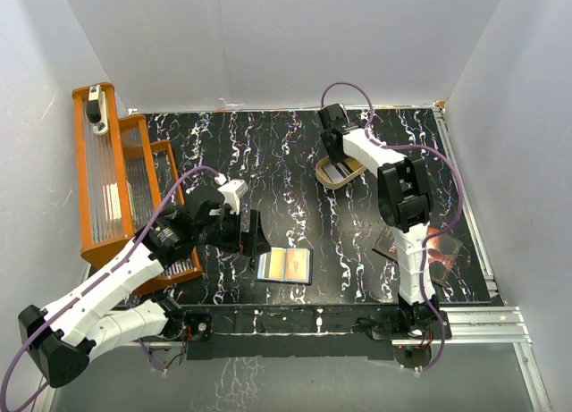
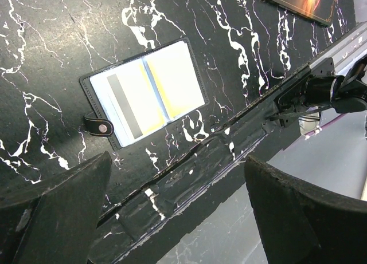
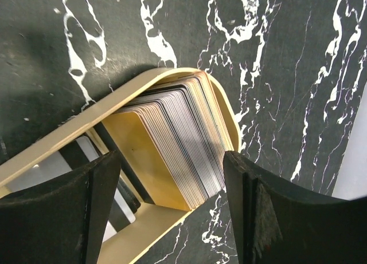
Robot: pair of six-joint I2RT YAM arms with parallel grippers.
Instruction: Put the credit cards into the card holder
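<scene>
Lying spread on the black marbled table is the card holder [image 2: 146, 92], with clear sleeves and a snap strap [image 2: 98, 126]. In the tan oval tray [image 3: 137, 241], a row of several cards [image 3: 183, 138] stands on edge, and darker cards [image 3: 51, 172] lie at the tray's other end. My right gripper is open over the tray, its two fingers apart with the card row beyond them; no card is held. Above the holder's near-left side, my left gripper stands open and empty.
An orange-framed rack [image 1: 116, 184] with clear panels stands along the left side. A dark book [image 1: 442, 256] lies at the right, partly under the right arm. Bare table [image 1: 277, 180] separates the tray from the holder.
</scene>
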